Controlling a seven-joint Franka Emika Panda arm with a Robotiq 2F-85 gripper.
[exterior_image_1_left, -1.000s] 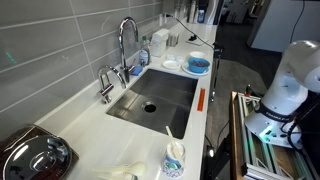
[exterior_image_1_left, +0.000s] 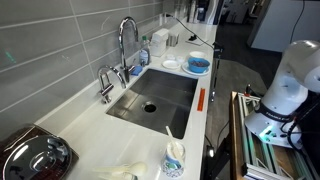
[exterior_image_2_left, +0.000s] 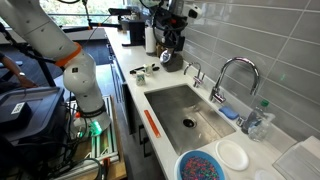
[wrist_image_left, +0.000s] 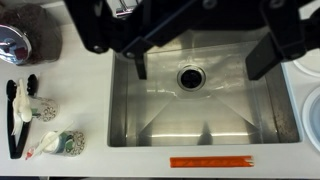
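Observation:
Above the sink (wrist_image_left: 205, 115) my gripper stands open, its two dark fingers (wrist_image_left: 262, 58) wide apart with nothing between them. Exterior view 2 has the gripper (exterior_image_2_left: 172, 42) high over the counter, near the far end of the sink. An orange-red stick (wrist_image_left: 212, 162) lies flat along the counter's front edge, apart from the fingers. On the counter by the sink are two patterned cups (wrist_image_left: 70, 143) with pale utensils in them. Exterior view 1 shows one such cup (exterior_image_1_left: 173, 160), while the gripper itself is out of that frame.
A tall faucet (exterior_image_1_left: 128, 45) rises behind the sink. Beyond the basin are a blue-filled bowl (exterior_image_2_left: 200, 168), a white plate (exterior_image_2_left: 232, 153), and soap bottles (exterior_image_2_left: 258, 115) near the wall. A round lidded pot (exterior_image_1_left: 38, 158) occupies the opposite end. The basin looks empty.

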